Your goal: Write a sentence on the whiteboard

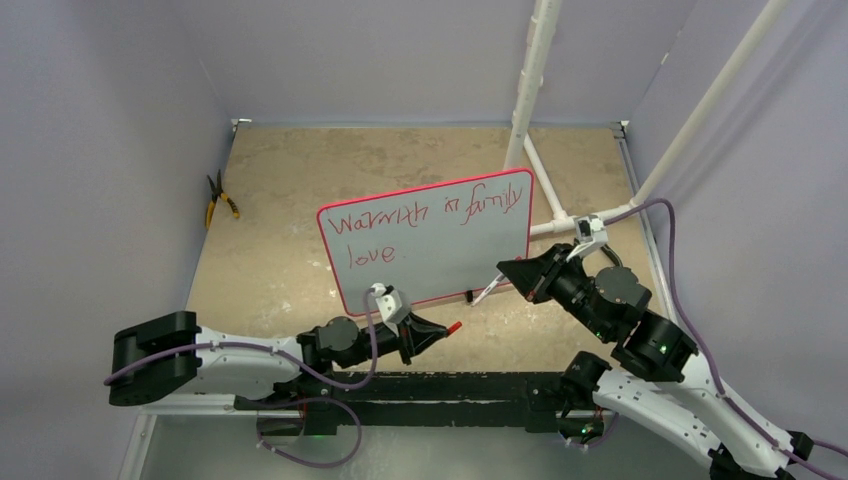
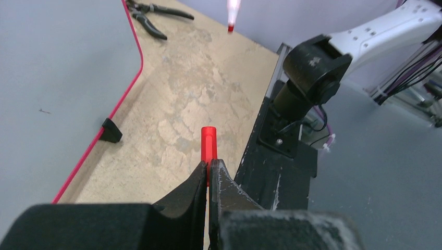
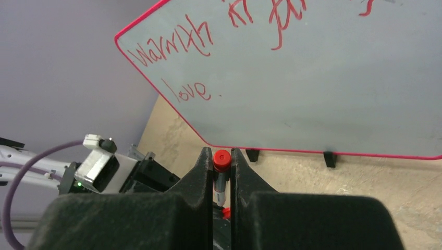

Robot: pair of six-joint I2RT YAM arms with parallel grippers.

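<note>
The whiteboard (image 1: 440, 262), edged in red, lies tilted on the table and bears red writing (image 1: 428, 212) that reads roughly "Warmth in family love." My right gripper (image 1: 507, 268) is over its lower right corner, shut on a white marker (image 1: 486, 291). The marker's red end (image 3: 221, 159) shows between the fingers in the right wrist view, and its red tip (image 2: 231, 28) hangs apart from my left gripper in the left wrist view. Just below the board's bottom edge, my left gripper (image 1: 441, 333) is shut on a slim red cap (image 2: 209, 143), which points out beyond the fingertips.
Yellow-handled pliers (image 1: 221, 200) lie at the far left. White pipes (image 1: 580, 222) rise behind and to the right of the board. Black clips (image 3: 329, 159) sit along its bottom edge. Bare table (image 1: 270, 250) is left of the board.
</note>
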